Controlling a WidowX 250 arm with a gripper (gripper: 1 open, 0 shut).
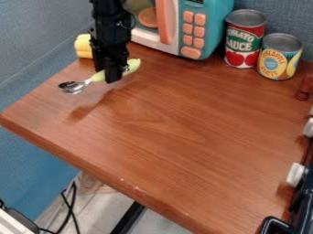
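My black gripper (115, 71) hangs over the back left of the wooden table (171, 146), shut on a spoon (72, 87) with a pale yellow-green handle and a metal bowl. The bowl points left, above the table near its left edge, with a shadow on the wood below. The fingertips partly hide the handle.
A teal toy microwave (193, 29), a tomato can (243, 38) and a yellow-labelled can (279, 57) stand along the back. A yellow object (82, 46) is at the back left, black equipment (294, 210) at the right. The middle is clear.
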